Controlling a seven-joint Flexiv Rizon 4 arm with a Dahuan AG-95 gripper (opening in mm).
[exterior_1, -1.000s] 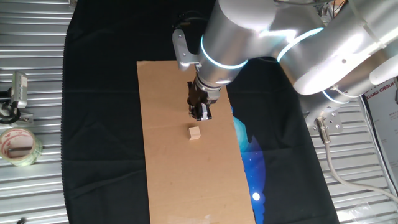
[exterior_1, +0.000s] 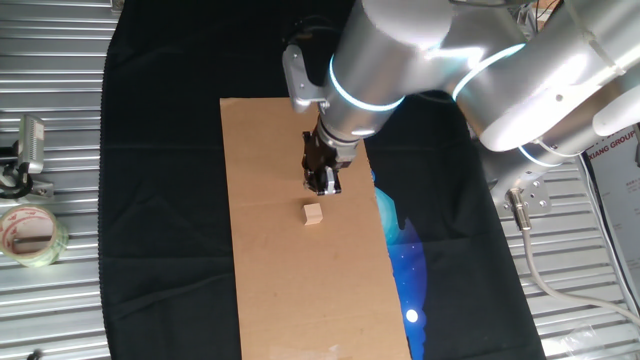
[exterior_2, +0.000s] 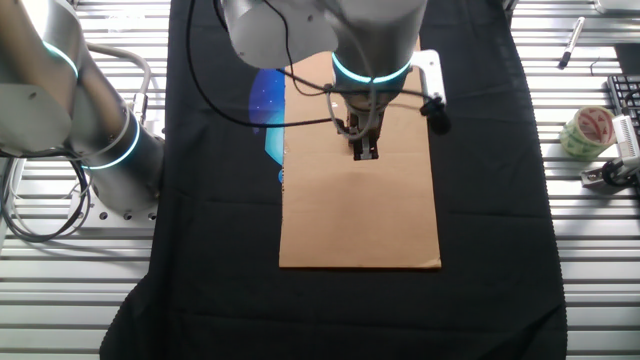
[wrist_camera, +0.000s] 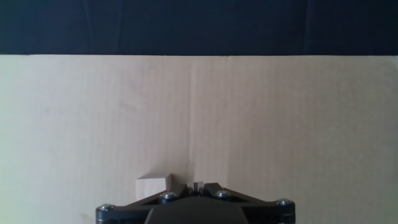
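A small pale wooden block (exterior_1: 313, 214) sits by itself on a brown cardboard sheet (exterior_1: 290, 290). Above the cardboard, my gripper (exterior_1: 326, 188) points down, a short way off from the block in exterior view 1. Seen from the wrist, the block (wrist_camera: 153, 185) lies just left of the gripper, partly covered by its black linkage. The two fingertips stand together there, with nothing visible between them. Exterior view 2 shows the gripper (exterior_2: 365, 154) over the cardboard, while the block is hidden behind the arm.
Black cloth (exterior_1: 165, 220) surrounds the cardboard. A blue patterned flat shape (exterior_1: 408, 280) emerges from under its edge. A tape roll (exterior_1: 33, 236) and a grey device (exterior_1: 31, 145) stand off to the side on the slatted metal table. Most of the cardboard is clear.
The arm has shifted slightly in exterior view 1, now a little further right in the picture than about a second ago. The block has stayed put.
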